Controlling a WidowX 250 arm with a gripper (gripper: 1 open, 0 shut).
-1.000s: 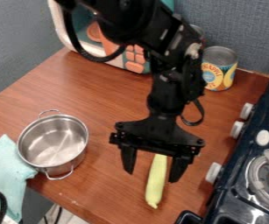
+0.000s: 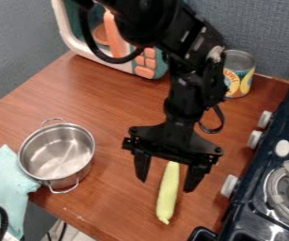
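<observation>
My black gripper (image 2: 168, 171) hangs over the wooden table, fingers spread open on either side of the upper part of a pale yellow corn cob (image 2: 166, 199). The cob lies lengthwise toward the front edge, its top end partly behind the gripper. Whether the fingertips touch the table I cannot tell.
A steel pot (image 2: 58, 151) sits on the left beside a light cyan cloth (image 2: 11, 179). A black stove (image 2: 261, 213) with white knobs fills the right. A can (image 2: 237, 73) and a toy-like container (image 2: 110, 52) stand at the back. The table's middle left is clear.
The gripper and arm have shifted slightly upward in the view, the fingers still spread. The corn, pot and other objects have not moved.
</observation>
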